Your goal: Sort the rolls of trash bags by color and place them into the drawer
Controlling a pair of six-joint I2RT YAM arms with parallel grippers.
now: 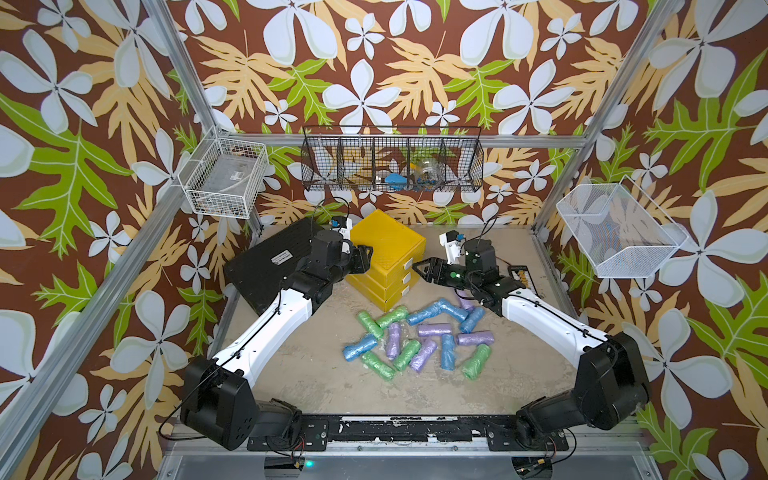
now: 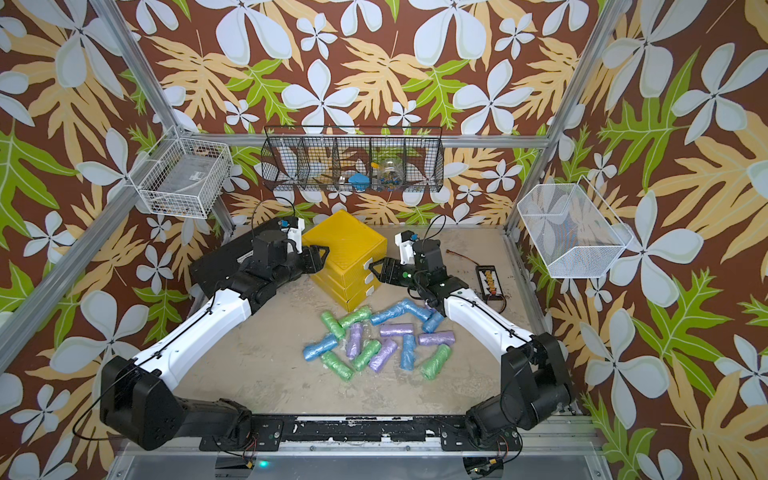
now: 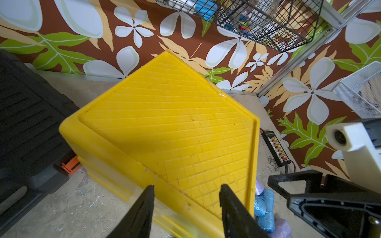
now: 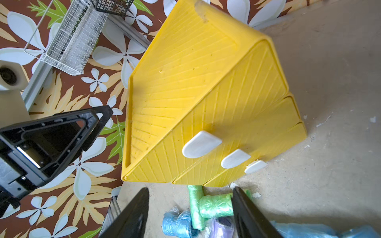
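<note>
A yellow three-drawer box (image 1: 384, 248) with white pulls (image 4: 201, 143) stands turned at the back centre, all drawers shut. My left gripper is open at its left side, nothing between its fingers. My right gripper is open just off the side with the pulls, above the rolls and not holding any. On the table in front lie several loose green rolls (image 1: 381, 365), blue rolls (image 1: 446, 352) and purple rolls (image 1: 434, 329), mixed together.
A black case (image 1: 264, 264) lies left of the box and a power strip (image 2: 487, 281) to the right. Wire baskets (image 1: 224, 180) hang on the left, back and right. The table's front edge strip is clear of rolls.
</note>
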